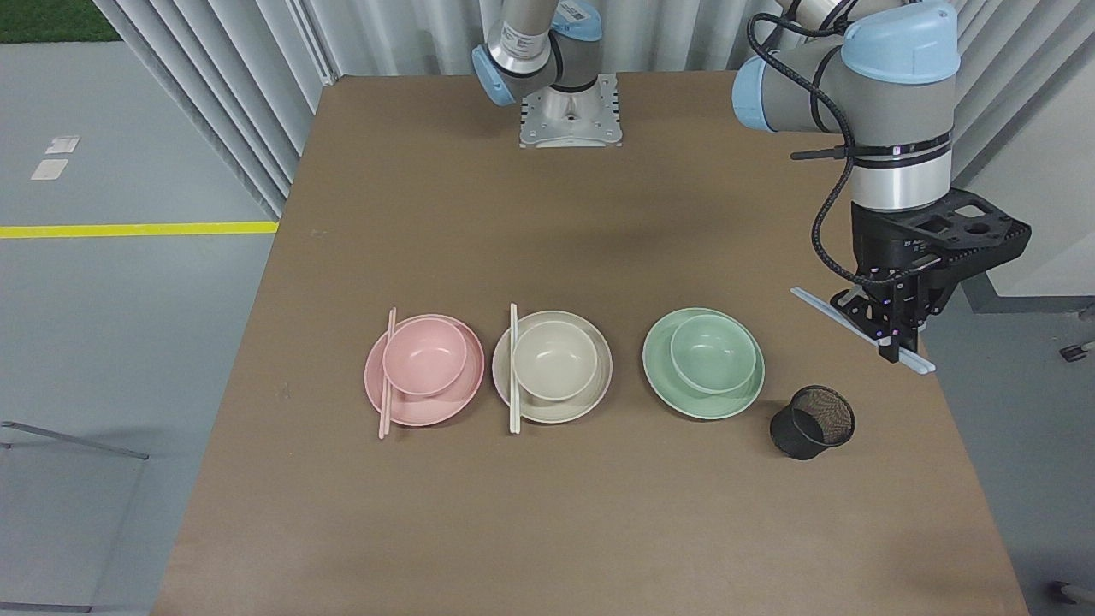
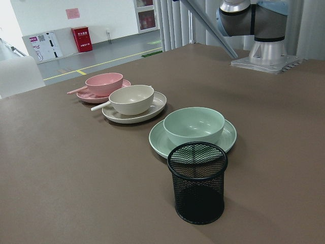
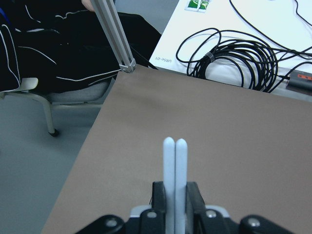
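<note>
My gripper [image 1: 874, 324] hangs over the right side of the table with a pair of pale chopsticks [image 3: 180, 185] standing side by side between its fingers, shut on them. A pink bowl [image 1: 425, 355] on a pink plate and a cream bowl [image 1: 555, 360] on a cream plate each have chopsticks lying along their left side. To their right a green bowl [image 1: 713, 352] sits on a green plate [image 1: 666, 379], with no chopsticks. A black mesh cup [image 2: 196, 203] stands to the front right of the green plate.
My arm's base [image 1: 570, 128] stands at the back middle of the table. In the wrist view, coiled cables [image 3: 243, 63] lie on a white surface beyond the table edge, near a metal post [image 3: 109, 34]. The table's front edge is clear.
</note>
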